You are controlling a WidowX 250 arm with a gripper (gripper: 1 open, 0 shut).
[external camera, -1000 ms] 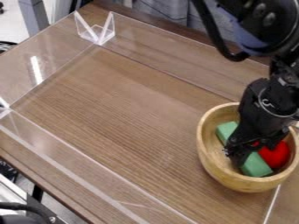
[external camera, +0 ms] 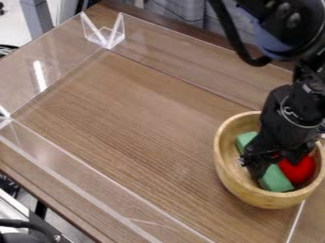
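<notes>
A light wooden bowl sits at the right of the table, holding a green block and a red round object. My black gripper reaches down into the bowl from the upper right, its fingers over and among these objects. Whether it is open or closed on either of them is hard to make out, as its body hides part of both.
The wooden table is clear across its middle and left. A clear plastic holder stands at the back left. Cables hang beyond the table's edges.
The gripper has shifted very slightly within the bowl; little else differs.
</notes>
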